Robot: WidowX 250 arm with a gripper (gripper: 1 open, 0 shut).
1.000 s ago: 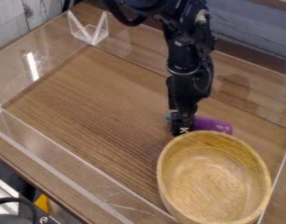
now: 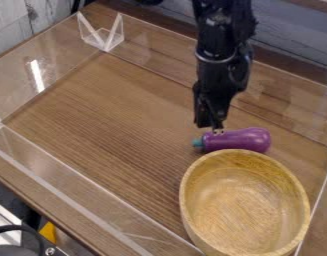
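Observation:
My black gripper [image 2: 210, 118] hangs in the middle right of the camera view, shut, with nothing visible between its fingers, just above and behind a purple eggplant [image 2: 239, 141] with a teal stem. The eggplant lies on the wooden table [image 2: 106, 140], directly behind a large yellow bowl [image 2: 245, 205] at the lower right.
A clear plastic corner piece sits at the back left. Walls border the table at the back. The left and middle of the table are clear.
My gripper has risen up and away from the eggplant, which stays on the table and shows more fully now.

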